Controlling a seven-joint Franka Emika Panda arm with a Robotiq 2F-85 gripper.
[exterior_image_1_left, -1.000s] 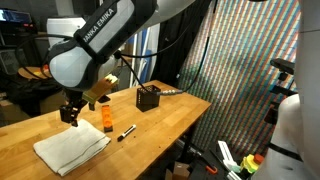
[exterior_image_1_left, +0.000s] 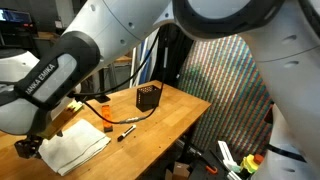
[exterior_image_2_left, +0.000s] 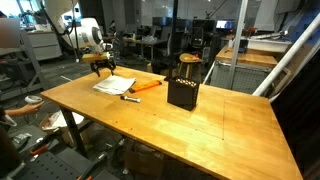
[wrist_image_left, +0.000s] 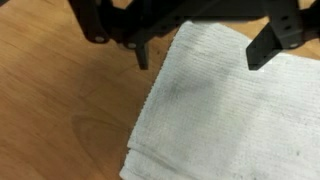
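Observation:
A white cloth (exterior_image_2_left: 116, 85) lies flat on the wooden table, with one folded edge showing in the wrist view. My gripper is open above the cloth (wrist_image_left: 225, 105), one finger over bare wood and the other over the fabric. Nothing is between the fingers. From the side, the gripper (exterior_image_1_left: 33, 150) hangs at the cloth's far left end, and the arm hides part of the fabric. How high the fingertips stand above the cloth I cannot tell.
An orange object (exterior_image_2_left: 146, 87) and a dark marker-like item (exterior_image_2_left: 130, 98) lie beside the cloth. Farther along stands a black mesh basket (exterior_image_2_left: 183, 93). The table's broad far part (exterior_image_2_left: 240, 125) is clear.
My arm has swung toward the left of exterior view 1 and come lower, from above the cloth's back edge to its left end. The cloth has not visibly moved.

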